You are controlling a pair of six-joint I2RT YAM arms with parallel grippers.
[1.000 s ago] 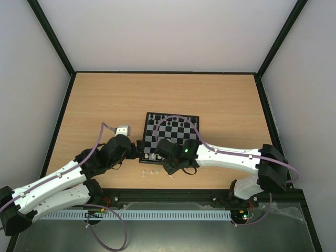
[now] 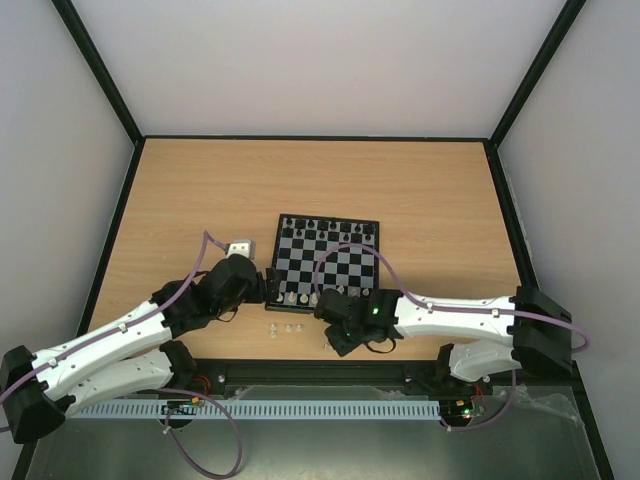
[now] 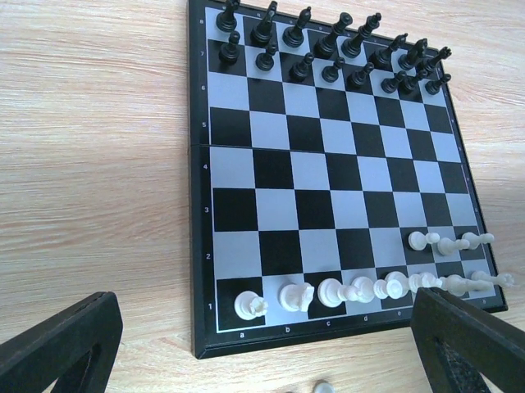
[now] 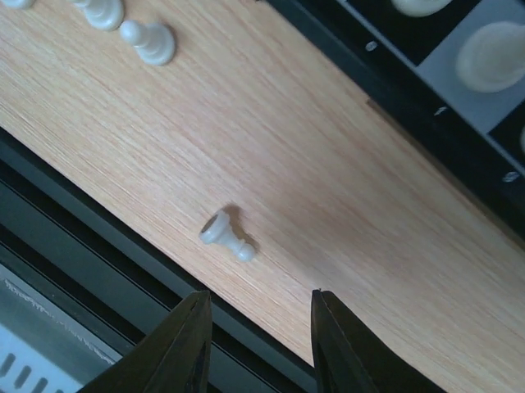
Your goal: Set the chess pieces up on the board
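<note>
The chessboard (image 3: 195, 246) carries black pieces (image 3: 330, 38) in two rows on its far side. White pieces (image 3: 296, 296) fill its near row, and several white pawns (image 3: 419, 240) stand one row in, towards the right. A white pawn (image 4: 227, 234) lies on its side on the bare table, apart from my right gripper, whose fingers are part open and empty. More white pawns (image 4: 151, 43) stand upright off the board. Beside the board's left near corner, my left gripper is open with nothing between its fingers.
A dark rail (image 4: 107, 229) runs along the table's front edge, close to the lying pawn. The wide table surface (image 2: 310, 175) behind the board is clear.
My right arm has shifted right and towards the front edge. My left arm has barely moved.
</note>
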